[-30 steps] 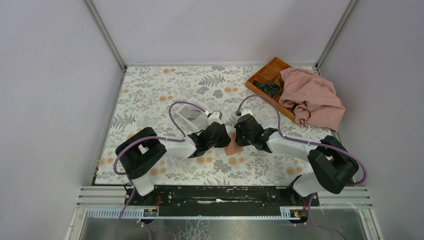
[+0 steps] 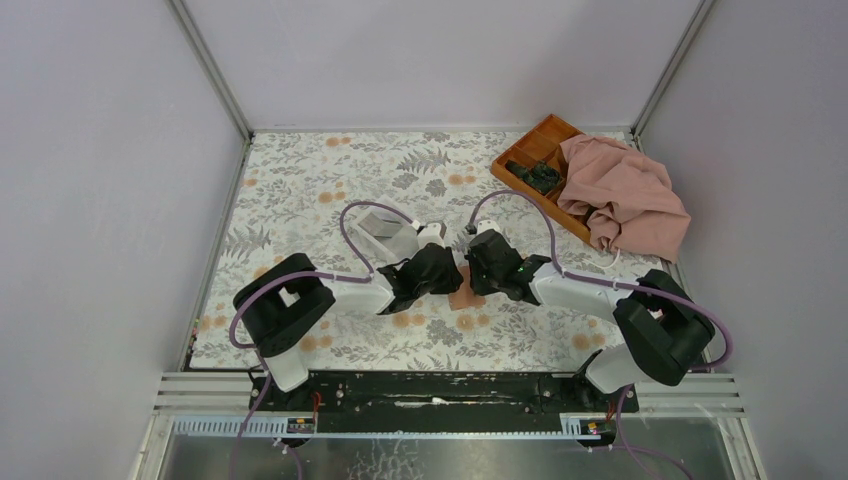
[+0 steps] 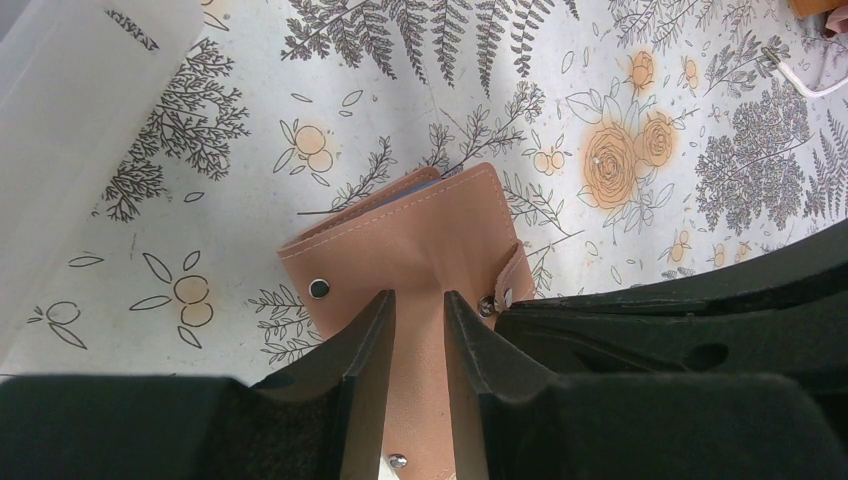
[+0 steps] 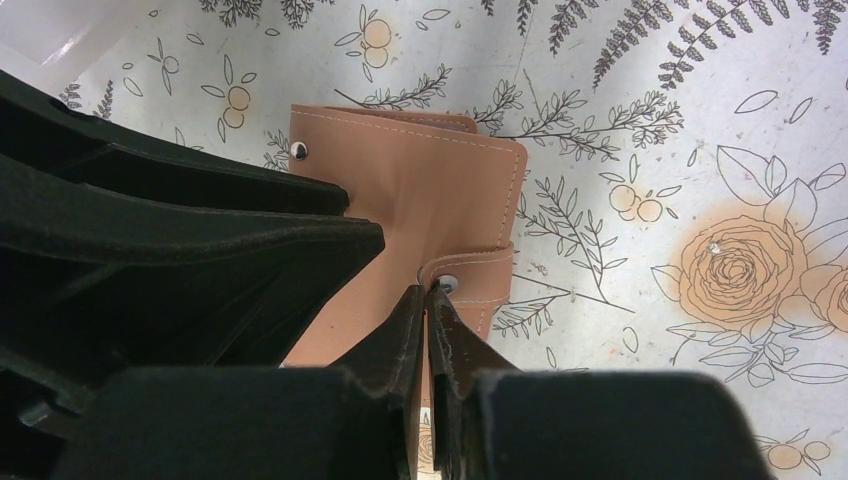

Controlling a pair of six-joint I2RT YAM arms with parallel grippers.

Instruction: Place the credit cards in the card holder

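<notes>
The tan leather card holder (image 3: 430,235) lies on the patterned table, its top edge parted, with a thin bluish strip showing inside. A small strap with a metal snap (image 4: 475,275) crosses its right side. My right gripper is shut on the strap's free end. Over the holder's middle, my left gripper is part open, its fingertips apart and nothing visible between them. Separate credit cards cannot be made out. From above, both grippers hide much of the holder (image 2: 460,299).
A whitish translucent box (image 2: 380,228) stands just behind the left gripper. At the back right is a wooden tray (image 2: 548,130) with a dark object and a pink cloth (image 2: 620,185). The table's front and far left are clear.
My right gripper has shifted very slightly to the left. The left arm has barely moved, and the holder remains in the same place.
</notes>
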